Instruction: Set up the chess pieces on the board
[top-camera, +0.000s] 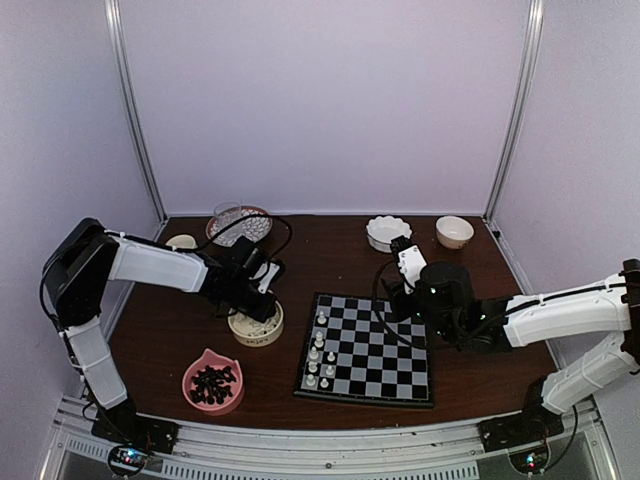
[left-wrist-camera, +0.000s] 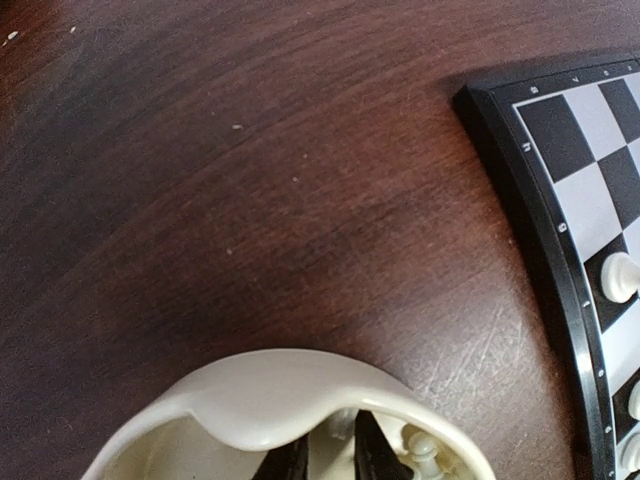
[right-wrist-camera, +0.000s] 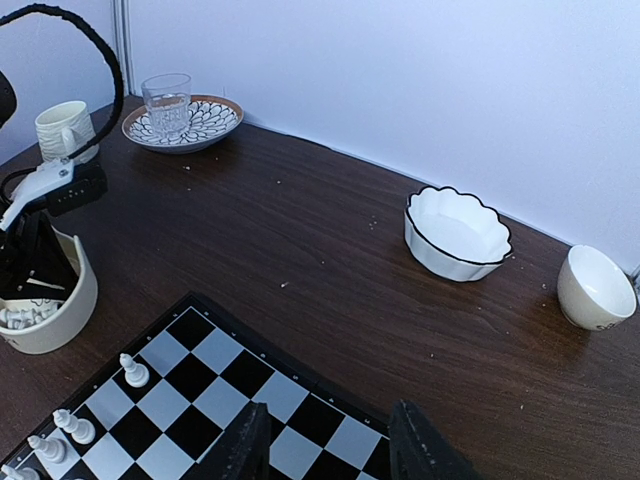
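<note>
The chessboard (top-camera: 375, 350) carries several white pieces along its left side, such as a pawn (right-wrist-camera: 135, 370). My left gripper reaches down into the cream bowl (top-camera: 255, 335) of white pieces (left-wrist-camera: 425, 450); its fingertips are partly behind the rim, with what is between them unclear. A pink bowl (top-camera: 212, 395) holds black pieces. My right gripper hangs over the board with its fingers apart and nothing seen between them.
At the back are a patterned plate (right-wrist-camera: 205, 135) with a glass (right-wrist-camera: 167, 105), white cups (right-wrist-camera: 62, 130), a scalloped bowl (right-wrist-camera: 455, 230) and a white bowl (right-wrist-camera: 595, 290). The middle back of the table is clear.
</note>
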